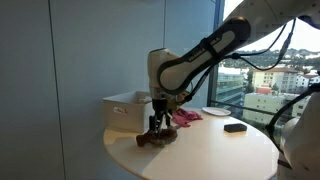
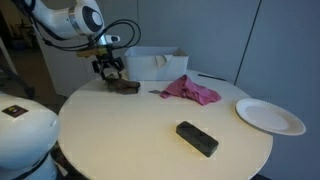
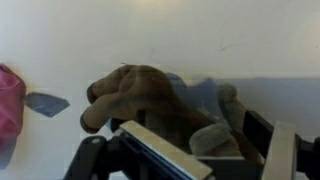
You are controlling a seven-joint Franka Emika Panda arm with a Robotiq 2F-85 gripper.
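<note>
A brown plush toy [image 1: 157, 137] lies on the white table near its left edge. In the second exterior view the toy [image 2: 125, 87] is in front of the white box. My gripper [image 1: 163, 122] points down right over the toy, its fingers low around it. From the wrist, the brown toy [image 3: 145, 92] fills the space under and ahead of the open gripper, with a paler greyish part close to the fingers. Whether the fingers touch the toy cannot be told. Part of the toy is hidden below the gripper.
A white open box [image 2: 157, 65] stands behind the toy. A pink cloth [image 2: 192, 90] lies to its right, with a small dark flat piece [image 3: 47, 104] beside it. Farther off are a black block [image 2: 197, 138] and a white plate [image 2: 270, 116]. The table's front middle is clear.
</note>
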